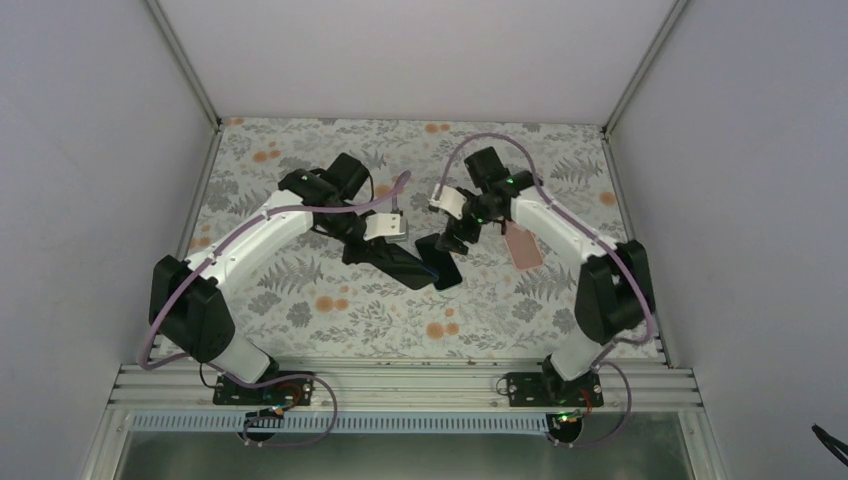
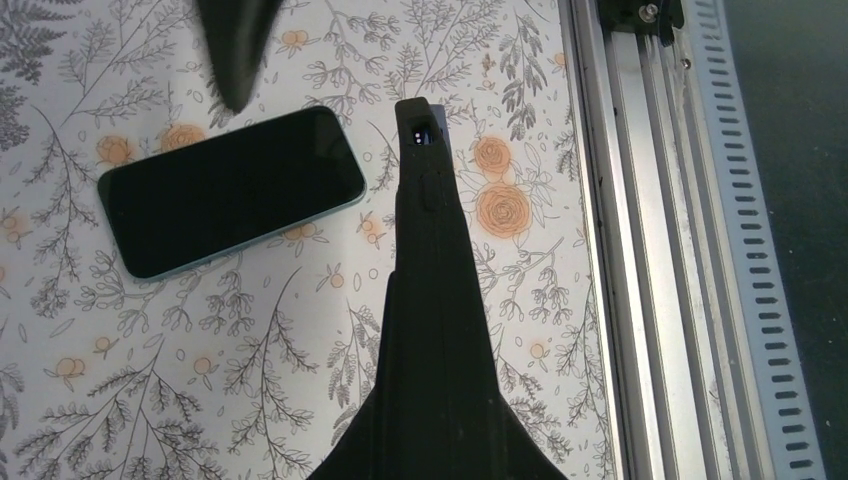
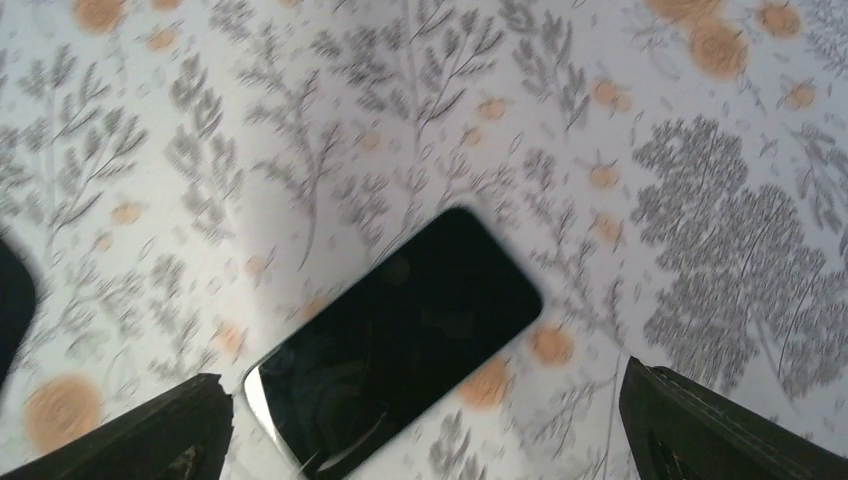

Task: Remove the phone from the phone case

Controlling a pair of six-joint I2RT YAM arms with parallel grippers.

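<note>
The phone (image 2: pixel 235 190), dark-screened with a pale edge, lies face up and flat on the patterned table. My left gripper (image 1: pixel 356 250) is shut on the black phone case (image 1: pixel 404 268), which extends to the right beside the phone. Seen almost edge-on in the left wrist view, the case (image 2: pixel 433 210) has an opening near its far end. My right gripper stands open above the phone (image 3: pixel 395 335), with no contact visible. One of its fingers (image 2: pixel 235 50) shows blurred above the phone in the left wrist view.
A pink flat rectangle (image 1: pixel 523 248) lies right of the phone, partly under the right arm. A metal rail (image 1: pixel 420 390) runs along the front edge. Bare table lies in front of the phone and at the back.
</note>
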